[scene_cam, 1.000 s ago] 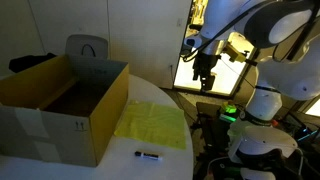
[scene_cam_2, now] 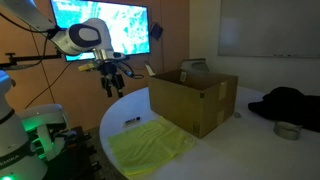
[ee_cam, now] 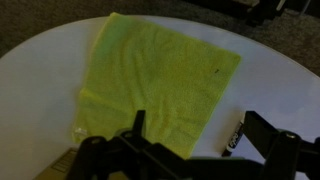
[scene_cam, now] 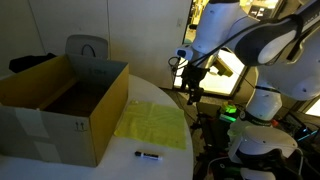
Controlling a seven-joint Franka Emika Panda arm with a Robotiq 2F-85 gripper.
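A yellow cloth (scene_cam: 152, 124) lies spread on the white table, fairly flat, with a fold showing in the wrist view. Beside it rests a small dark marker-like stick (scene_cam: 148, 155) with a white part. In the wrist view the cloth (ee_cam: 160, 80) fills the middle, while the stick (ee_cam: 236, 138) is partly covered by the right finger. My gripper stands open above the table, its fingers wide apart and nothing between them. From the second exterior view, the arm hangs at the table's left, well above the cloth (scene_cam_2: 145, 146) and the stick (scene_cam_2: 132, 121).
A large open cardboard box (scene_cam: 85, 138) stands on the table close to the cloth. Farther along are a dark cloth heap (scene_cam_2: 285, 106) and a small grey round container (scene_cam_2: 288, 130). Bare table (scene_cam_2: 235, 160) lies in front of the box.
My gripper has shifted slightly, a little lower and toward the table in the first exterior view. The cloth, stick and box have stayed put.
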